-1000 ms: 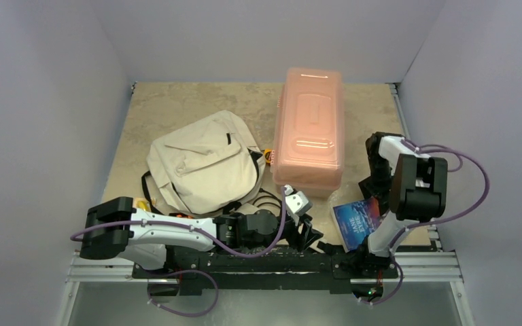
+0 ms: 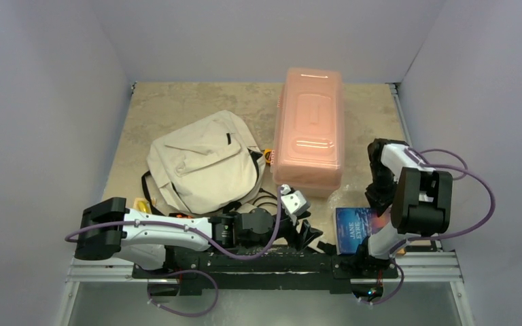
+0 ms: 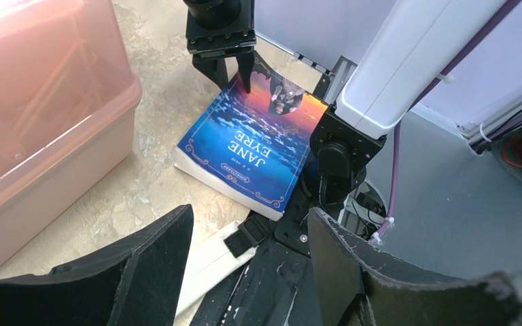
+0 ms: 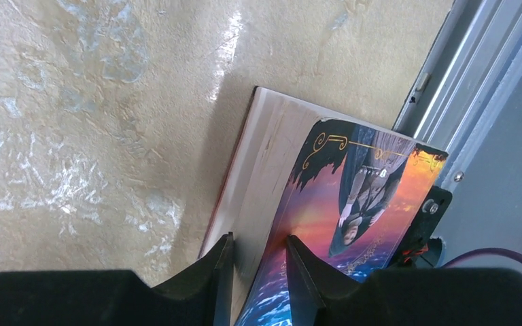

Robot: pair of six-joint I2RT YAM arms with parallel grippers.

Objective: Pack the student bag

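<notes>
The blue Jane Eyre book (image 2: 354, 226) (image 3: 248, 139) lies face up on the table at the front right, with part of it hidden by the right arm in the top view. My right gripper is part open at the book's far edge. One finger (image 4: 223, 265) stands beside the page edge, the other over the cover. To the left, my left gripper has its fingers well apart, with nothing between them. The cream bag (image 2: 207, 159) lies on the table at the left, its flap facing up.
A lidded pink box (image 2: 309, 122) stands between the bag and the right arm. A white strap (image 3: 212, 263) with a black buckle (image 3: 246, 236) lies under the left gripper near the front edge. Bare table (image 2: 363, 112) shows right of the box.
The book has turned and now lies squarer to the front edge. My right gripper has come slightly nearer the front with it. The left arm has barely shifted; bag and box are unmoved.
</notes>
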